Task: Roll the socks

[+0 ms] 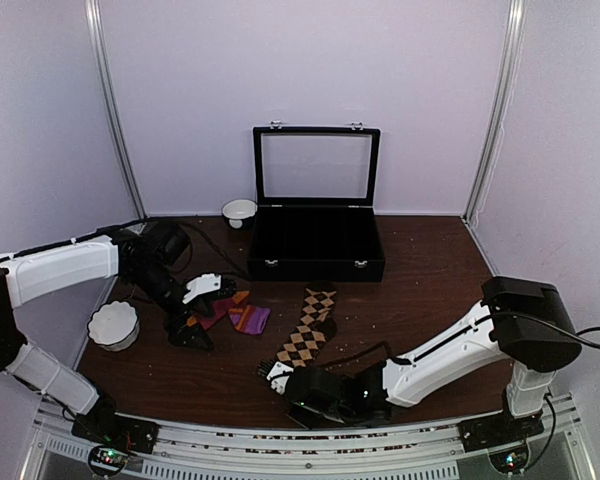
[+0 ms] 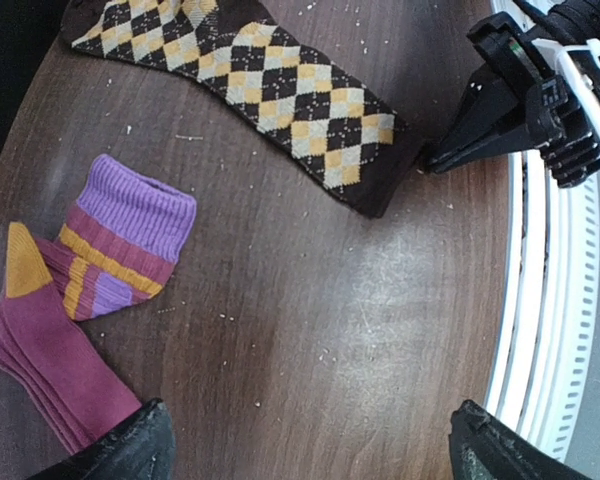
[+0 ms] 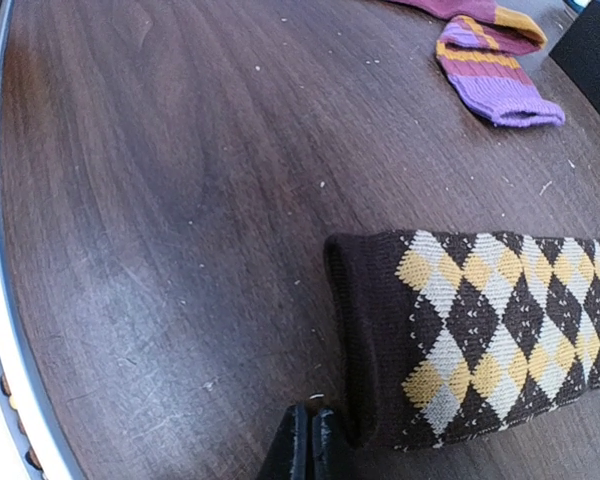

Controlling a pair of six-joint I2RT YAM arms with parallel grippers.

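Note:
A brown, yellow and white argyle sock (image 1: 306,335) lies flat, its dark cuff (image 3: 356,330) turned toward the front of the table. Beside one corner of that cuff, low at the table, are the tips of my right gripper. They are shut, with nothing visible between them; whether they touch the fabric I cannot tell. In the left wrist view the right gripper is likewise close by the cuff's edge. A purple, maroon and orange striped sock (image 2: 120,240) lies folded to the left. Over its maroon end, my left gripper stands open and empty.
At the back stands a black box (image 1: 317,268) with its glass lid raised. A white bowl (image 1: 239,211) is beside it, and a white fluted dish (image 1: 114,326) sits at the left edge. Bare wood (image 2: 310,320) separates the two socks.

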